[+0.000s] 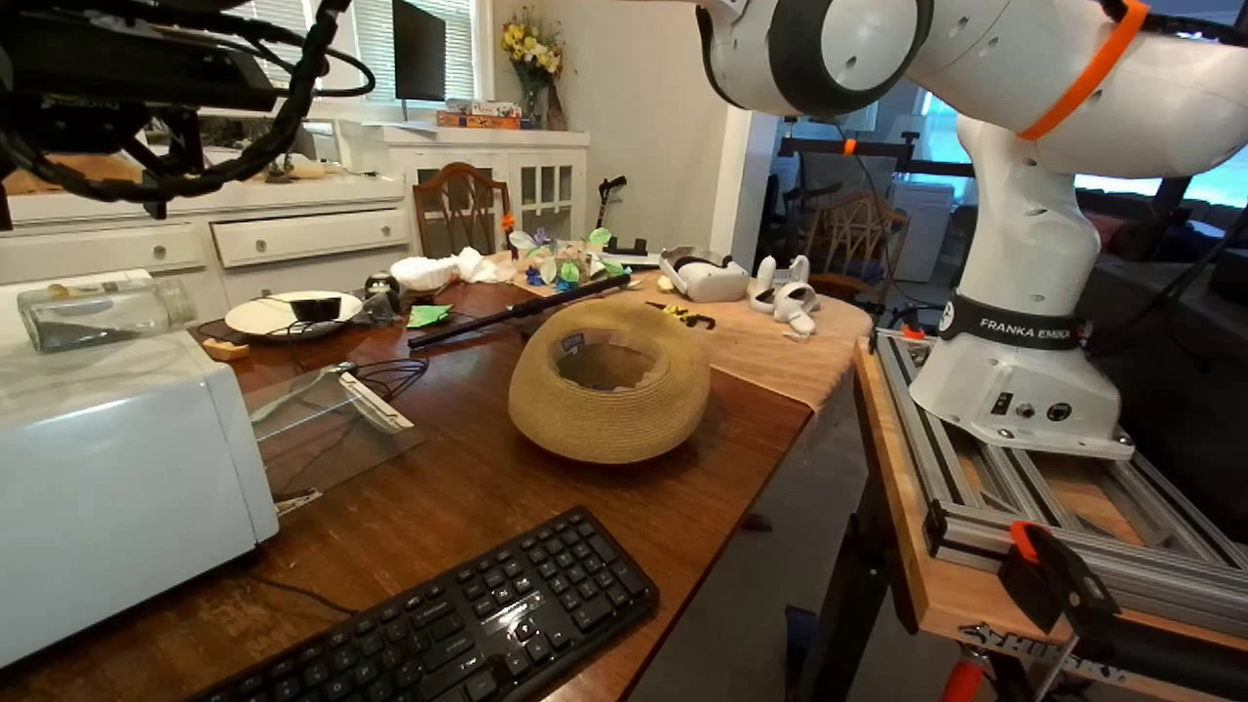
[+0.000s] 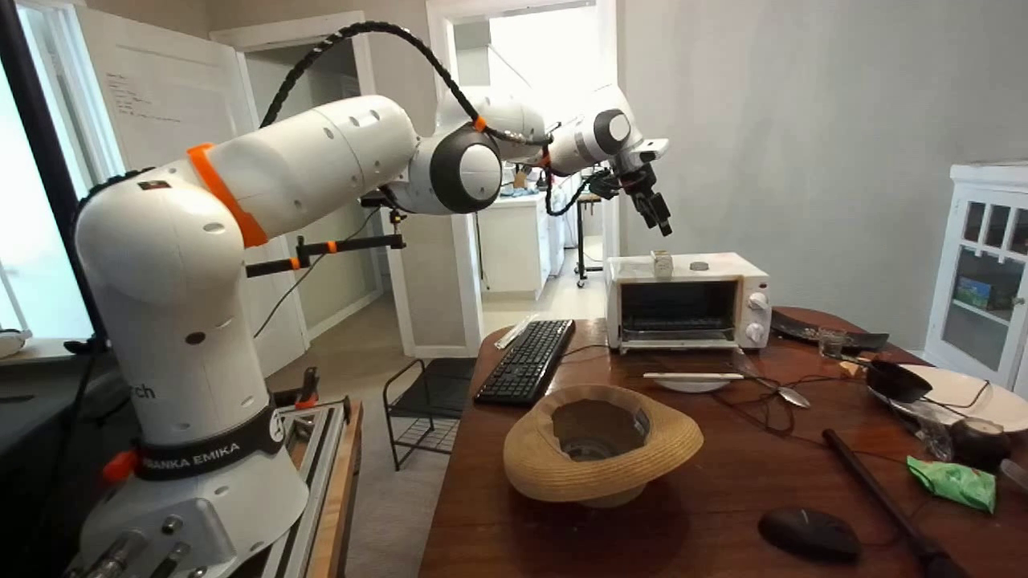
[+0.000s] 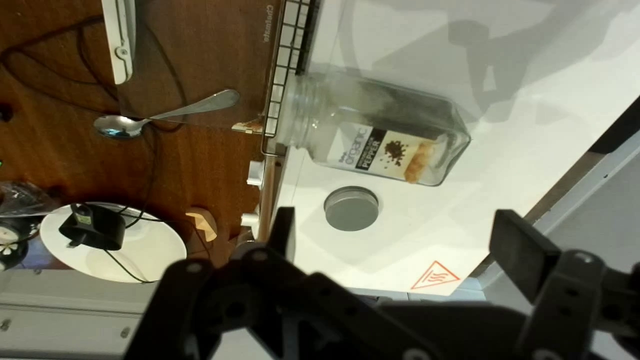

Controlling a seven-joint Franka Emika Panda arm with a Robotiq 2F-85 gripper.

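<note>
A clear glass jar (image 3: 378, 129) with a pepper label lies on its side on top of the white toaster oven (image 3: 414, 234). Beside it on the oven top is a round grey lid (image 3: 352, 209), lying flat. My gripper is open above the oven, its two dark fingers wide apart and nothing between them. In the second exterior view the gripper (image 2: 665, 229) hangs over the oven, clear of the jar (image 2: 662, 264). The first exterior view shows the jar (image 1: 105, 314) on the oven's top but not the fingertips.
An upturned straw hat (image 2: 597, 448) sits on the wooden table near a black keyboard (image 2: 528, 361). A spoon (image 3: 165, 114), cables and a white plate (image 3: 150, 255) lie by the oven's front. Bare tabletop shows around the hat.
</note>
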